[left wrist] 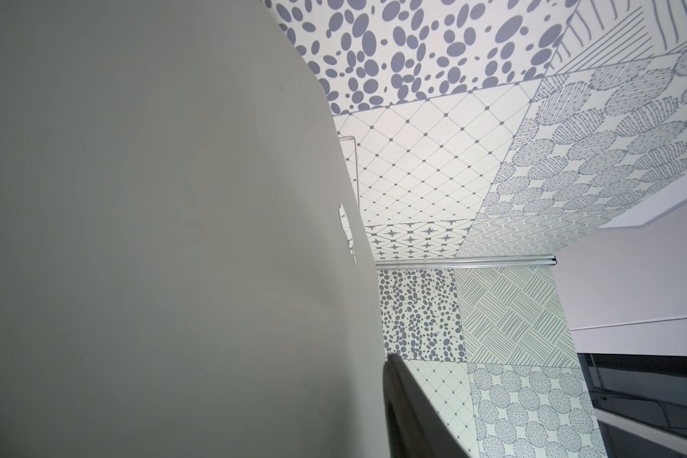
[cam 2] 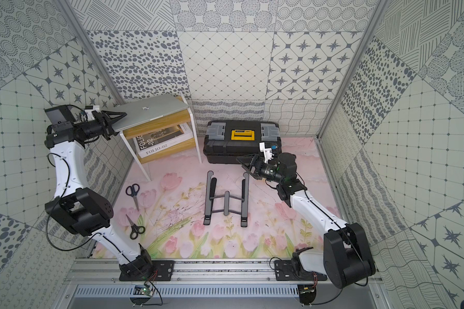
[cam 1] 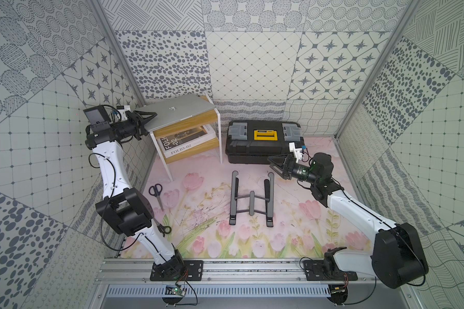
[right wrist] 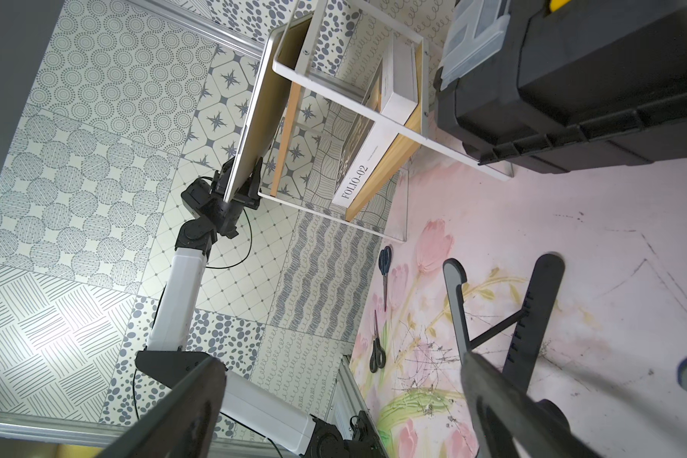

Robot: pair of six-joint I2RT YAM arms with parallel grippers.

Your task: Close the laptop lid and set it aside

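Note:
The closed silver laptop (cam 1: 183, 109) lies lid up over the top of the small shelf (cam 1: 168, 168), towards its left side. In the right wrist view a wedge of space shows between the laptop's underside (right wrist: 253, 126) and the wooden top board (right wrist: 284, 145), wider at the left arm's end. My left gripper (cam 1: 149, 121) is open at the laptop's left edge, its fingers above and below that edge. The grey lid fills much of the left wrist view, with one dark finger (left wrist: 420, 420) showing. Open and empty, my right gripper (cam 1: 274, 165) hovers in front of the toolbox.
A FOLIO-02 book box (cam 1: 188, 141) occupies the lower shelf. The black toolbox (cam 1: 264, 150) stands at the back. An empty laptop stand (cam 1: 251, 203) lies mid-table, with scissors (cam 2: 133, 191) and a second pair (cam 2: 135, 229) at left. The front right table is clear.

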